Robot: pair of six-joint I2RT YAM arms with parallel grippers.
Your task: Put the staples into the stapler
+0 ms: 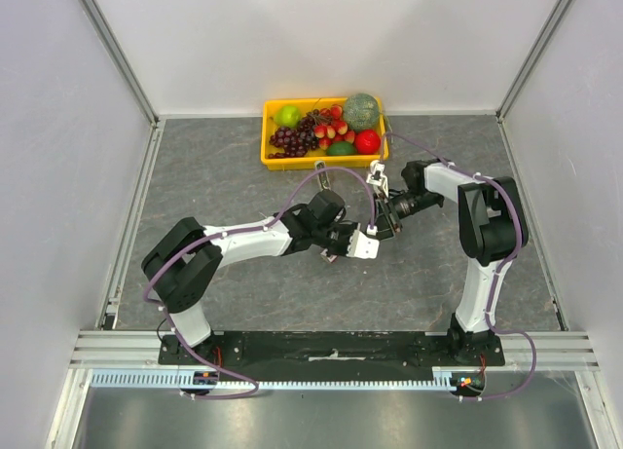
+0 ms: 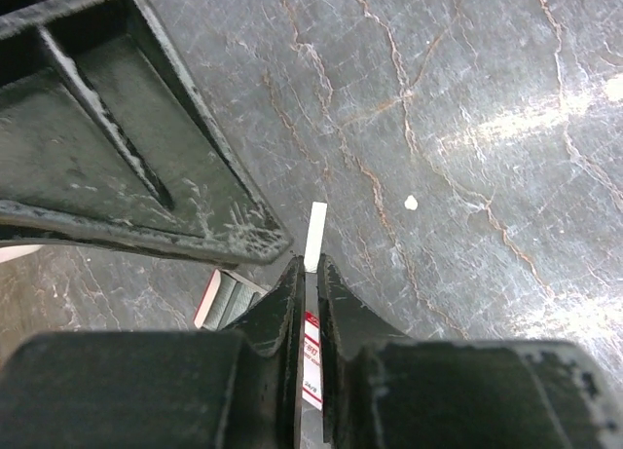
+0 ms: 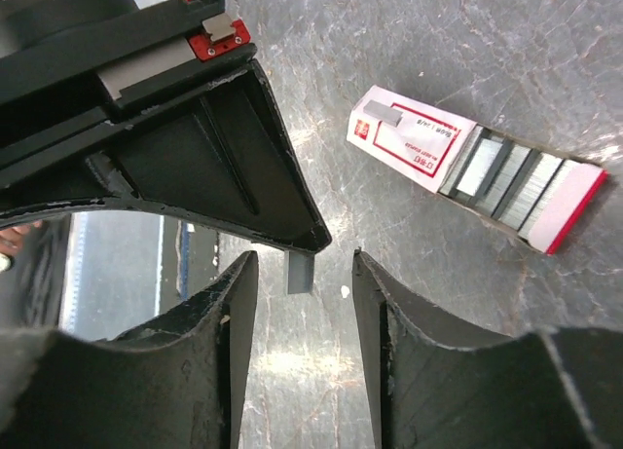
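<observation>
My left gripper is shut on a thin light strip of staples (image 2: 315, 230), held upright between its fingertips. In the right wrist view that strip (image 3: 299, 274) shows below the left gripper's tip, between the fingers of my right gripper, which stand apart around it, not visibly touching it. A staple box (image 3: 419, 142) with an open tray of staple strips (image 3: 521, 191) lies on the grey table below. In the top view both grippers meet near the table's middle, and a metal stapler (image 1: 323, 178) lies behind them, partly hidden.
A yellow tray (image 1: 274, 159) of fruit stands at the back. The table (image 1: 214, 293) is clear at the front and left. White walls border the sides and back.
</observation>
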